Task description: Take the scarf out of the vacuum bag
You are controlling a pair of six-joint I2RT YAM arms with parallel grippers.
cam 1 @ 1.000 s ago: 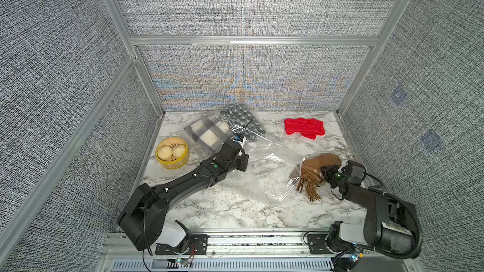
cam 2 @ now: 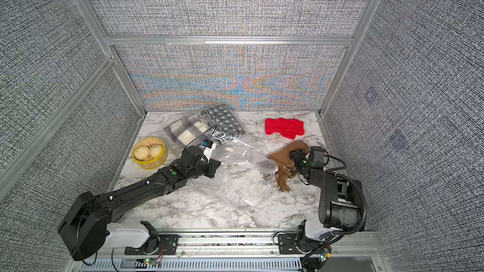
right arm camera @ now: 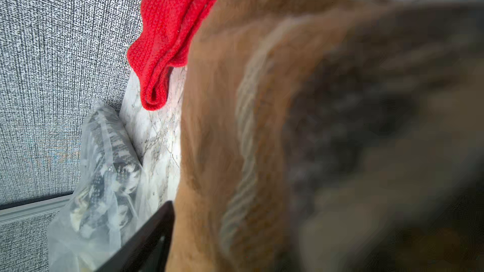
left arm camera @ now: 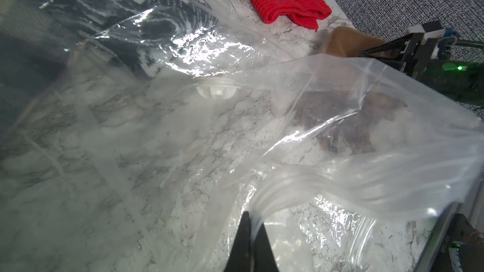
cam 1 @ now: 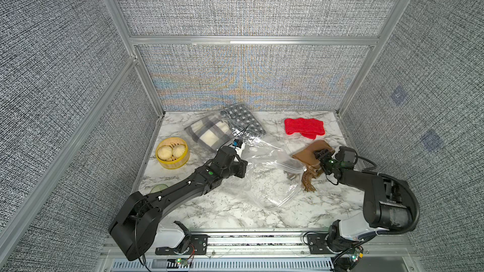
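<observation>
The brown fringed scarf [cam 1: 307, 153] lies at the right of the table, just beside the clear vacuum bag [cam 1: 262, 181], its fringe toward the front. My right gripper [cam 2: 295, 156] is over the scarf; in the right wrist view brown cloth fills much of the picture, and whether the fingers grip it cannot be made out. My left gripper is shut on the clear plastic of the bag, which stretches in folds from its fingertips across the left wrist view.
A red knitted cloth [cam 1: 303, 126] lies at the back right, bagged checked and patterned fabrics [cam 1: 209, 133] at the back left. A yellow steamer with buns [cam 1: 172, 153] stands at the left. Front right is clear marble.
The right gripper and the scarf have moved toward the back and left compared with a second ago. The left arm has shifted slightly toward the front with the bag.
</observation>
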